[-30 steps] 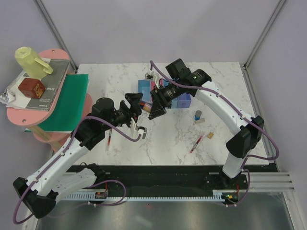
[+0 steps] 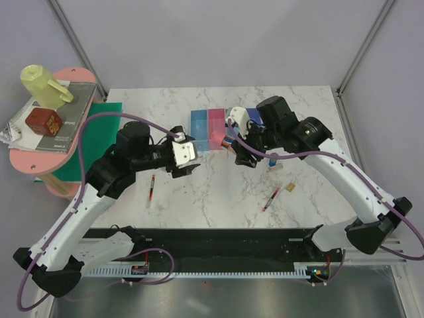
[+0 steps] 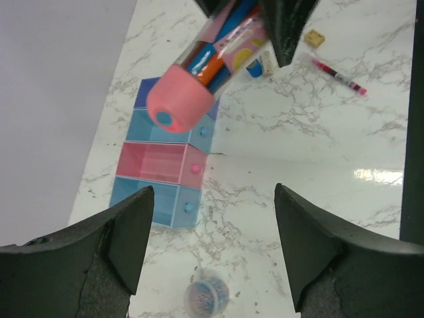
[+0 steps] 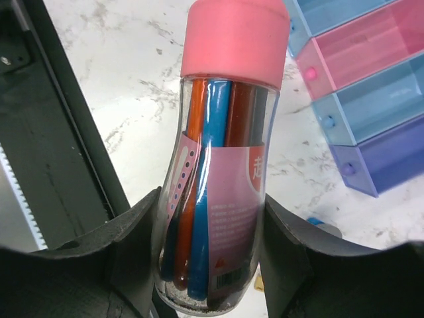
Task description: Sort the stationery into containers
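A clear bottle with a pink cap [image 4: 232, 43] and several pens inside is tilted in the air. My right gripper [image 2: 244, 147] is shut on the bottle's body [image 4: 232, 199]. To its left, my left gripper [image 2: 188, 152] stands open; in the left wrist view nothing shows between its fingers. Behind the grippers sits a row of bins: light blue [image 2: 199, 122], pink [image 3: 159, 159], another light blue [image 4: 381, 99] and purple [image 4: 401, 156]. On the table at right lies a red marker [image 2: 269, 201]; another red pen [image 2: 152, 188] lies at left.
A small blue-capped item [image 3: 254, 68] and a yellow block [image 3: 314, 38] rest on the right side. A clear round object [image 3: 207, 296] lies below the left gripper. At far left, a pink shelf [image 2: 33, 159] holds a mug [image 2: 45, 85]. The front middle of the table is clear.
The right gripper has moved right with the bottle, away from the left gripper. The bottle's pink cap, near the left fingers before, is now clear of them.
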